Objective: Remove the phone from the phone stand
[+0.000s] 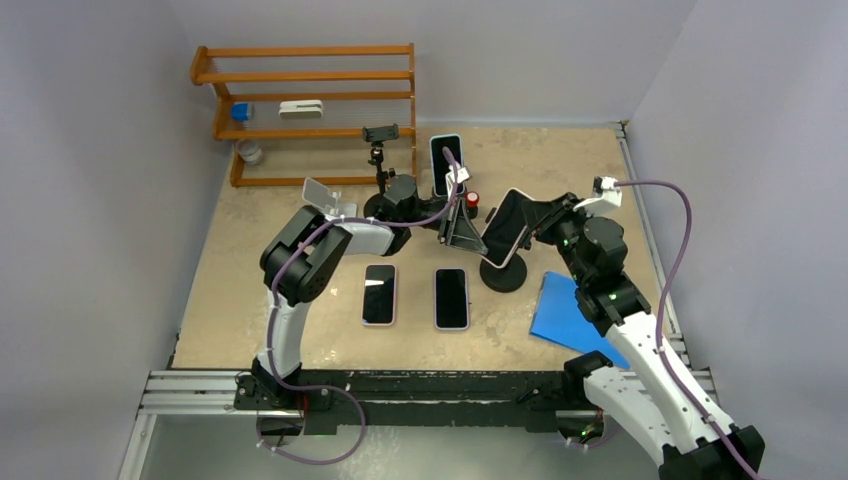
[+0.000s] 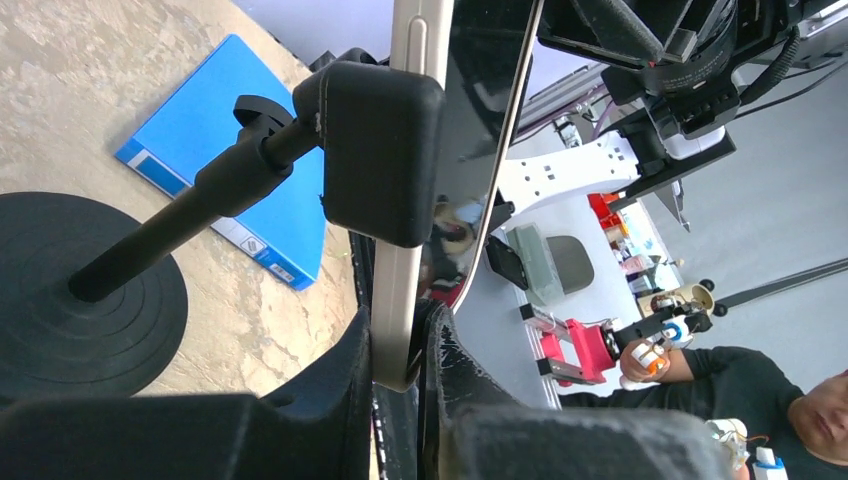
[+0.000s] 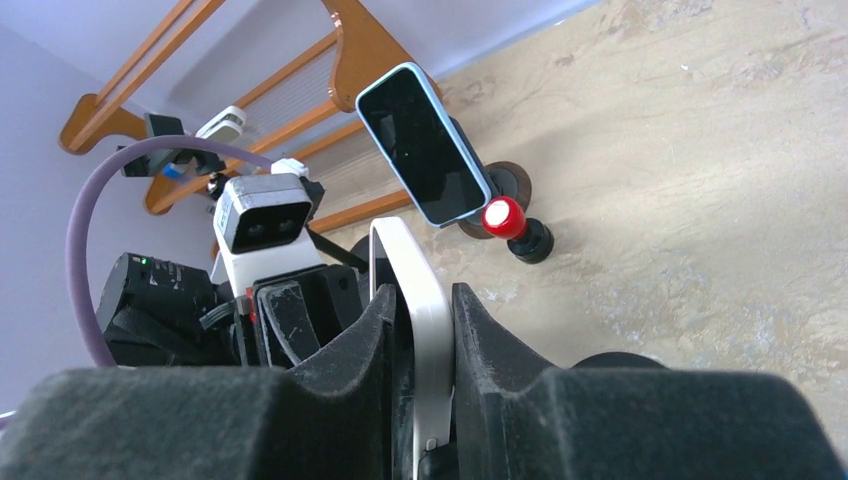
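The phone (image 1: 506,228) leans on a black stand with a round base (image 1: 503,272), and the stand's holder (image 2: 385,150) is against its back. My right gripper is shut on the phone's far edge, whose white side (image 3: 425,320) shows between the fingers. At the opposite edge is my left gripper, its fingers close on both sides of the phone's pale rim (image 2: 400,300). Part of the screen is hidden by my right gripper in the top view.
Two phones lie flat in front, one (image 1: 379,295) left and one (image 1: 452,299) nearer the middle. Behind my left arm stand another phone (image 3: 425,145) and a red button (image 3: 504,217). A blue folder (image 1: 575,318) lies right; a wooden rack (image 1: 310,78) stands at the back left.
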